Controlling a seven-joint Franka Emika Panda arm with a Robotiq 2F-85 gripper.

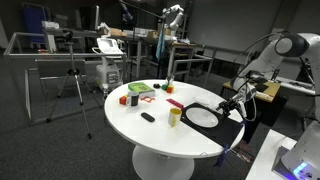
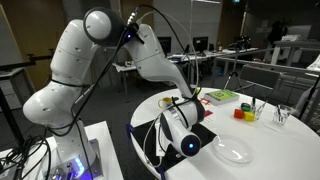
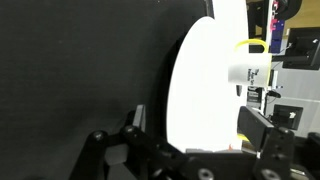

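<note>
A white round plate lies on a black mat on the right part of the white table. In exterior view 2 a different plate, on the bare white table, is to the right of my gripper, apart from it. My gripper is open, its dark fingers spread along the bottom of the wrist view. Beyond them the plate appears strongly foreshortened over the dark mat. Nothing shows held between the fingers. The exterior views are too small to show the fingertips clearly.
A yellow mug stands left of the plate, with a dark flat object farther left. A red object, a dark cup and a green book sit toward the back. Bare tabletop lies at the front left.
</note>
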